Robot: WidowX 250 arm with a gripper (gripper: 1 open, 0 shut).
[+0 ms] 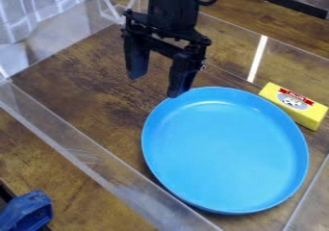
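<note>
My black gripper (160, 60) hangs over the wooden tray floor, just above and left of a blue plate (225, 158). Its two dark fingers point down and stand apart, one at left, one at right, with no object visible between them.
A yellow box (294, 106) with a red label lies right of the plate. A blue object (21, 214) sits at the lower left, outside the clear tray wall. Bare wooden floor lies to the left of the plate.
</note>
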